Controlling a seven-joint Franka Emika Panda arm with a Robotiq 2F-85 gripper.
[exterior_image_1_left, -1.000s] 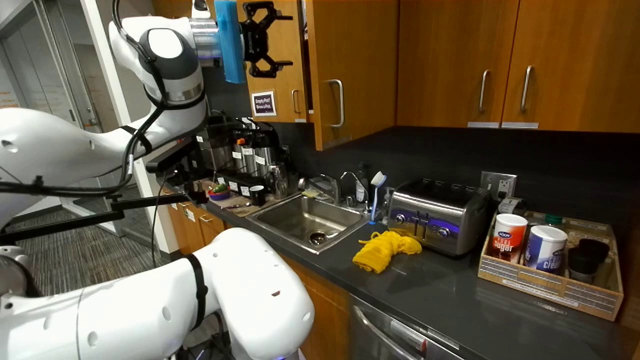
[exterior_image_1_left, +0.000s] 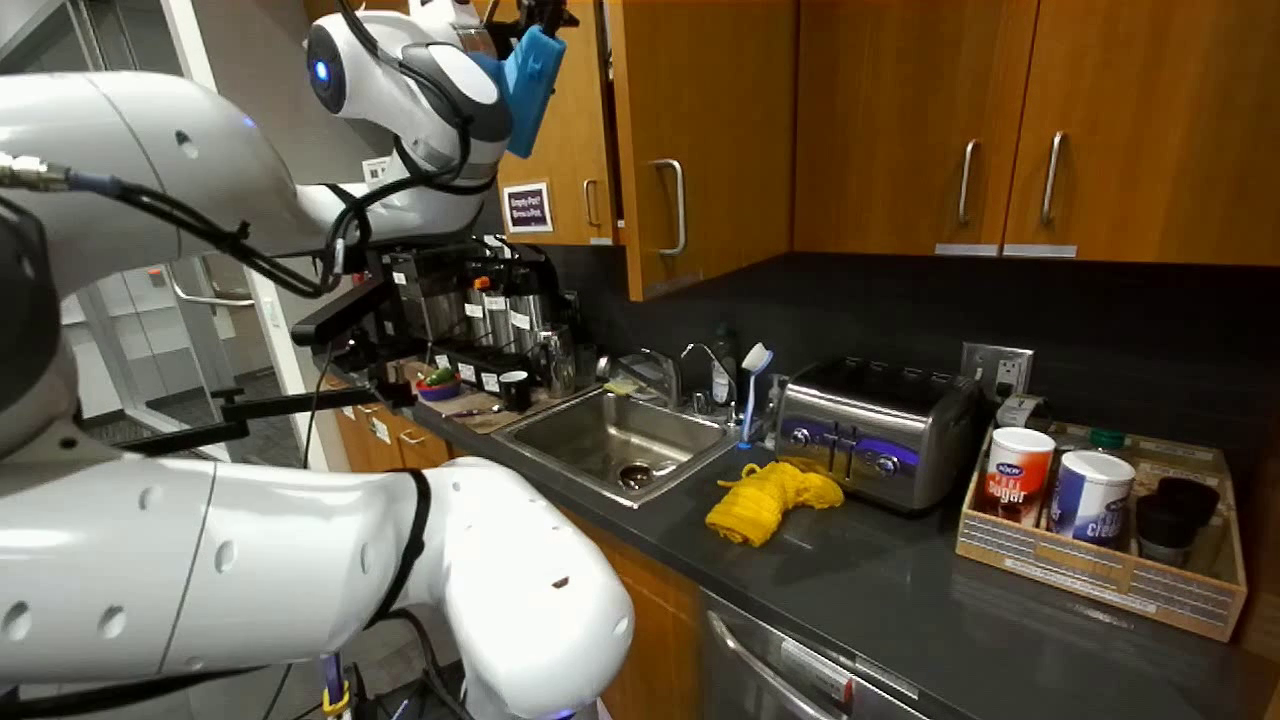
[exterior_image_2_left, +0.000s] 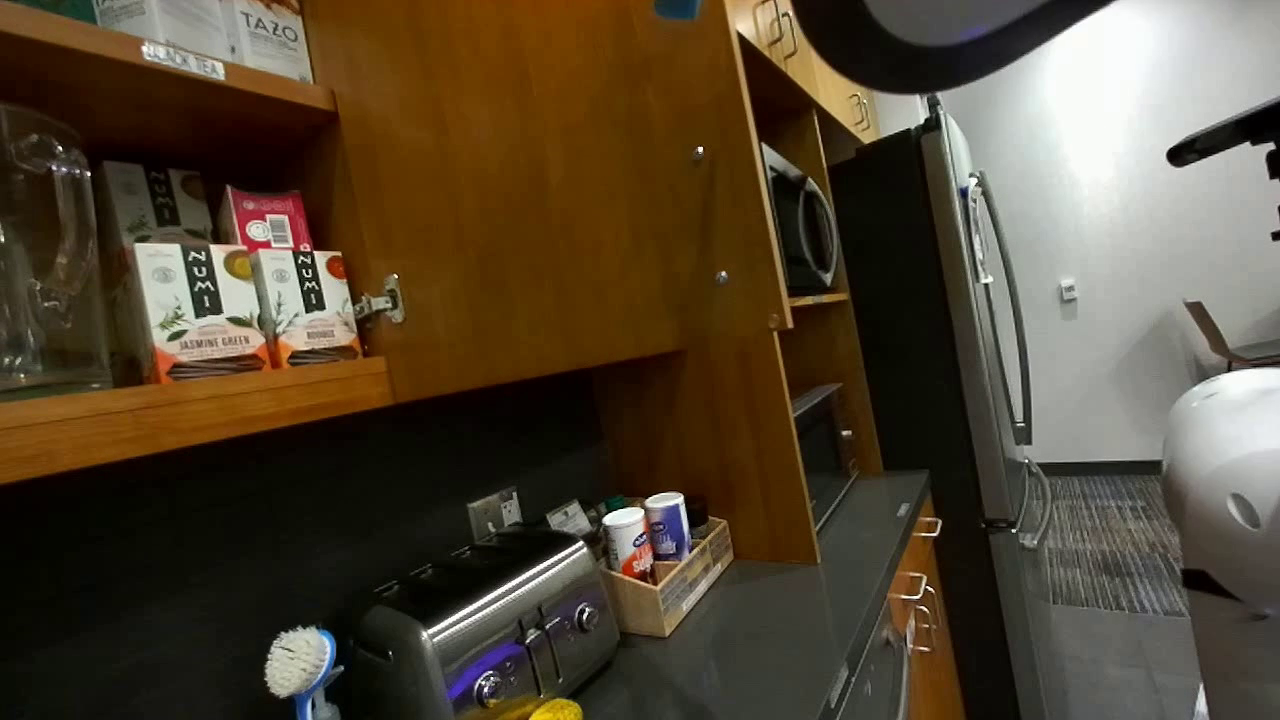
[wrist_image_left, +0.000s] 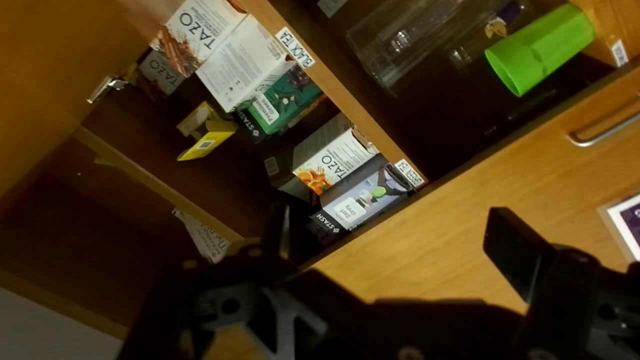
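Note:
At the top edge of exterior view 1 my gripper is partly cut off, beside the open cabinet door (exterior_image_1_left: 708, 156). In the wrist view its dark fingers stand wide apart, with nothing held between them. Beyond them are the cabinet shelves, seen tilted. Tea boxes stand there: a white Tazo box (wrist_image_left: 336, 157), a Stash Earl Grey box (wrist_image_left: 363, 195), a green Stash box (wrist_image_left: 285, 99) and an open yellow box (wrist_image_left: 207, 132). A green cup (wrist_image_left: 540, 48) lies near clear pitchers. Numi boxes (exterior_image_2_left: 198, 300) show in exterior view 2.
Below, the counter carries a sink (exterior_image_1_left: 528, 444), a yellow cloth (exterior_image_1_left: 768, 502), a toaster (exterior_image_1_left: 870, 432) and a cardboard tray (exterior_image_1_left: 1080, 574) with canisters. The closed neighbouring door (wrist_image_left: 468, 240) lies close to the fingers. The front right counter is clear.
In exterior view 1 the arm has swung right and up, and my gripper has tilted upward, partly out of frame. The counter objects have not moved.

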